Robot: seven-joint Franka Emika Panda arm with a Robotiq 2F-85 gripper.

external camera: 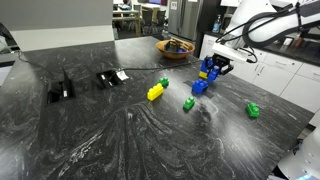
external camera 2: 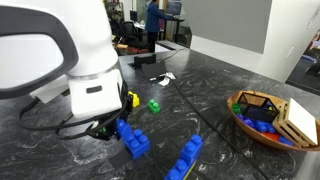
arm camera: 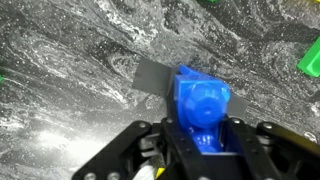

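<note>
A blue brick (arm camera: 203, 103) is held in my gripper (external camera 2: 112, 127), which is shut on it; from the wrist it fills the space ahead of the fingers. In exterior view 1 the gripper hangs over the right side of the dark table, close to a stack of blue and yellow bricks (external camera: 204, 74). The held brick and the stack overlap there, so I cannot tell whether they touch. A blue brick (external camera: 200, 87) lies in front of the stack. Exterior view 2 shows the held brick low beneath the hand, with another blue piece (external camera 2: 186, 158) to its right.
A yellow brick (external camera: 155, 91) and green bricks (external camera: 189, 103) lie mid-table, with another green brick (external camera: 253, 110) at right. A wooden bowl (external camera: 175, 48) with various items stands at the back. Black objects (external camera: 61, 88) sit at left. The front of the table is clear.
</note>
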